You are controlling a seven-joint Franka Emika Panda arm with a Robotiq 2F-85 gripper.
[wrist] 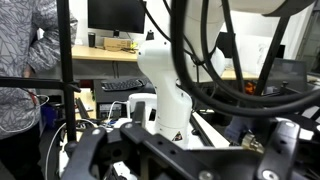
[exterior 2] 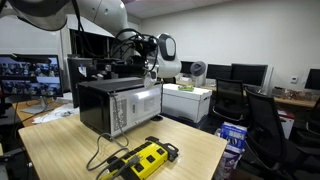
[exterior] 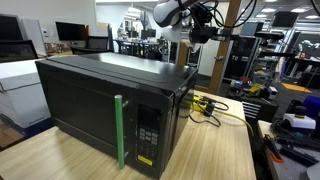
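A large black microwave [exterior: 120, 100] stands on the wooden table, its door shut, with a green strip [exterior: 119, 132] upright on the front beside the keypad. In the second exterior view its pale back panel [exterior 2: 137, 107] shows. The white arm reaches in above the microwave's far end, and my gripper is high up there, clear of the microwave front. Dark gripper parts fill the bottom of the wrist view; they stand apart and nothing held shows between them. The fingertips are hard to make out.
A yellow and black device [exterior 2: 142, 162] with a cable lies on the table behind the microwave. The wooden table [exterior: 213, 145] is bare right of the microwave front. Office chairs [exterior 2: 268, 120] and a white cabinet [exterior 2: 187, 103] stand beyond the table.
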